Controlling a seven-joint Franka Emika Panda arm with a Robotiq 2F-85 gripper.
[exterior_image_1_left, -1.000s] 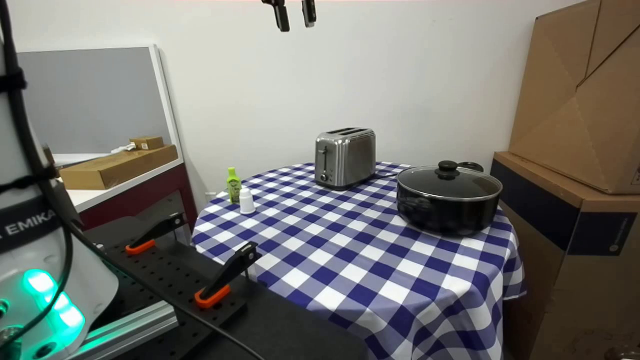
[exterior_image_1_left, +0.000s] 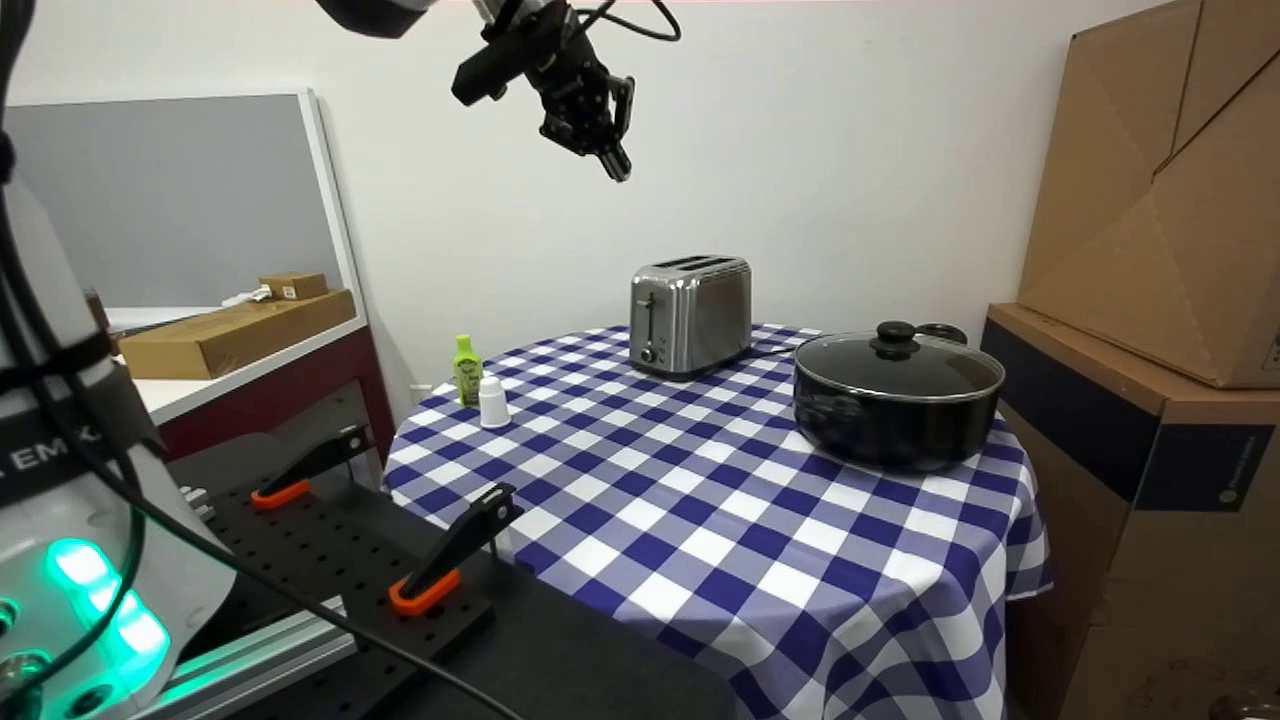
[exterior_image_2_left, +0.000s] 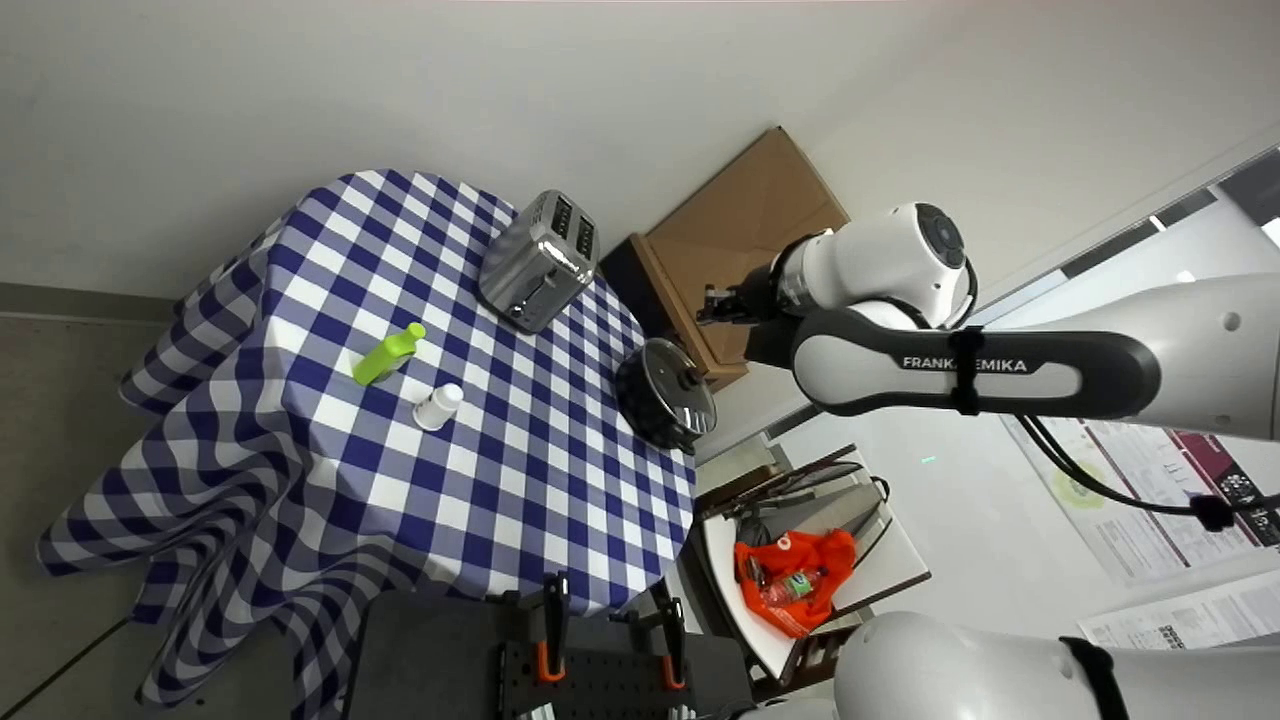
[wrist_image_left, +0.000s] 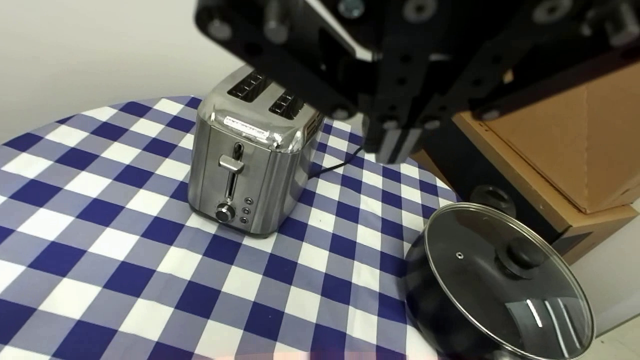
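High above the table, my gripper (exterior_image_1_left: 615, 164) is shut, its fingertips together and nothing showing between them. The wrist view has the gripper at the top, pointing down past the toaster's right side. Below stands a silver two-slot toaster (wrist_image_left: 252, 162), upright, its lever raised and its slots looking empty. A black pot (exterior_image_1_left: 894, 402) with a glass lid (wrist_image_left: 510, 282) sits on the right side of the table. Toward the left edge stand a green bottle (exterior_image_2_left: 389, 355) and a white bottle (exterior_image_2_left: 438, 407), side by side and both upright.
A blue-and-white checked cloth (exterior_image_1_left: 672, 528) covers the table, with bare room in its middle. Cardboard boxes (exterior_image_1_left: 1152, 252) rise just right of the pot. Two orange-and-black clamps (exterior_image_1_left: 450, 552) stick up at the near edge. A cord (wrist_image_left: 336, 168) trails from the toaster.
My gripper has come lower into view and turned. Its fingers stood apart before and are now together. The toaster, pot and bottles have stayed where they were.
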